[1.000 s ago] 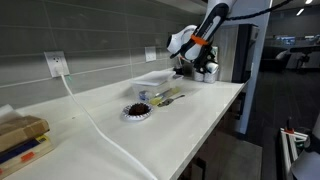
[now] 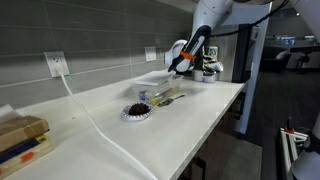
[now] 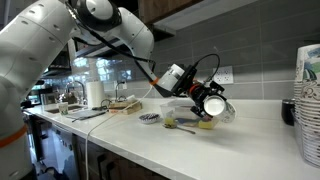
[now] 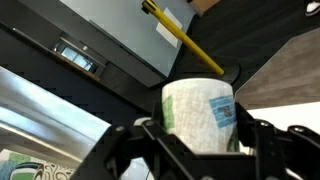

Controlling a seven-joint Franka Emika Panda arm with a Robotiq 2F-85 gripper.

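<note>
In the wrist view, a pale cup with a green pattern sits between the dark fingers of my gripper, which is shut on it. From the second exterior side, the gripper is above the counter with a white round cup at its end, tilted sideways. My gripper hangs over the far part of the counter in the first exterior view, near a clear container. The arm hides part of the cup there.
A plate of dark food and a utensil lie on the white counter. A stack of patterned cups stands at the right edge of the second exterior view. The counter's near stretch is clear.
My arm has swung down in the first exterior view, while the cup in my gripper has moved slightly right. The container, plate and utensil stay put.
</note>
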